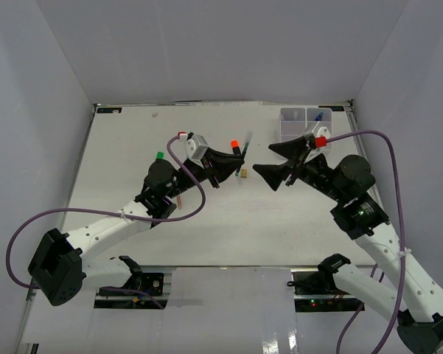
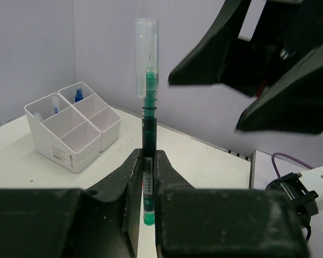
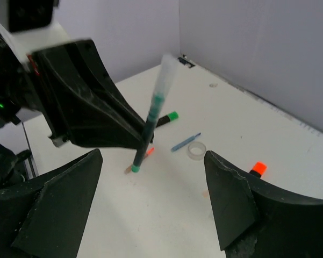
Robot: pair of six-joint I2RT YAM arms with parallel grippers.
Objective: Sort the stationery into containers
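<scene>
A green pen with a clear cap [image 2: 149, 131] stands upright in my left gripper, which is shut on its barrel; in the top view that gripper [image 1: 236, 158] is near the middle of the table. My right gripper [image 1: 268, 158] stands open just to the right of the pen [image 1: 248, 140], nothing between its fingers; its fingertips [image 3: 86, 166] frame the pen in the right wrist view. The white divided container [image 1: 292, 113] is at the back right, holding a few blue items.
On the table [image 1: 114, 162] lie a black marker with orange end [image 1: 235, 145], a green-capped marker [image 3: 170, 117], a blue pen [image 3: 185, 142], an orange pen [image 3: 148, 153] and a tape roll [image 3: 196, 150]. The front middle is clear.
</scene>
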